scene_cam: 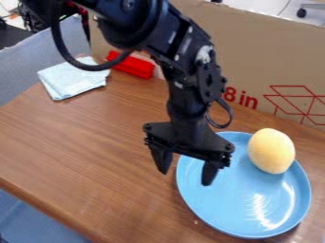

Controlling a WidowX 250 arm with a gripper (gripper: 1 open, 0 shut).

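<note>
The black gripper [185,165] is low over the left edge of the blue plate [248,214], its two fingers apart and pointing down, with nothing seen between them. A pale yellow egg-shaped object [272,150] rests on the right back part of the plate, to the right of the gripper.
A cardboard box [267,71] stands behind the plate. A red object [135,66] and a folded light cloth [72,79] lie at the back left. The wooden table [76,142] is clear on the left and front left.
</note>
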